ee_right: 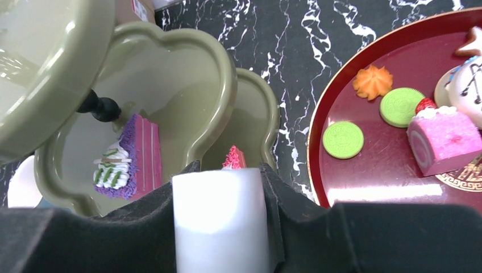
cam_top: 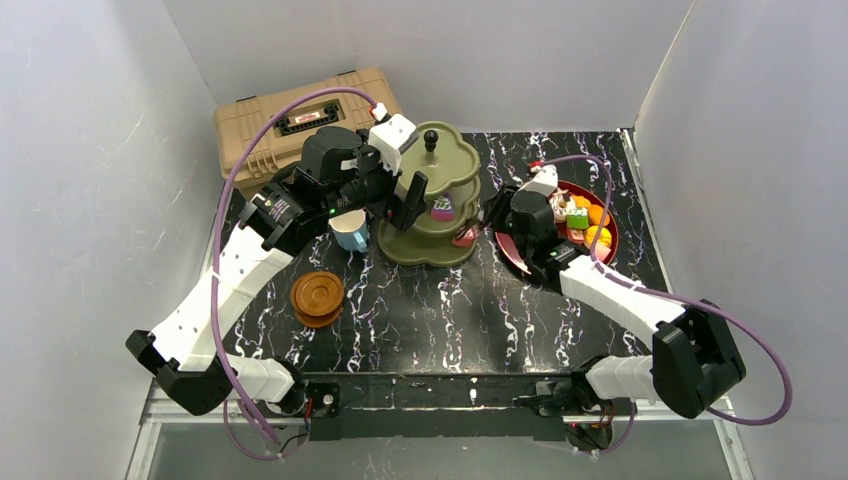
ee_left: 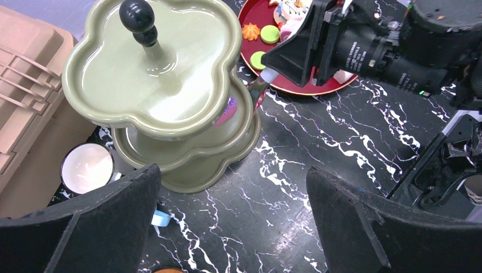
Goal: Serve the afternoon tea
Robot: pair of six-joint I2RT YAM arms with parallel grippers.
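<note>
A green three-tier stand stands centre. A purple-pink cake slice lies on its middle tier; a red piece is on the bottom tier, mostly hidden behind my right gripper in the right wrist view. That gripper is at the stand's right side, a white-handled tool visible at it; its fingertips are largely hidden. My left gripper hangs open and empty over the stand's left front. A red tray holds cookies and cakes.
A mug and wooden coasters sit left of the stand. A tan case fills the back left. The front centre of the table is clear.
</note>
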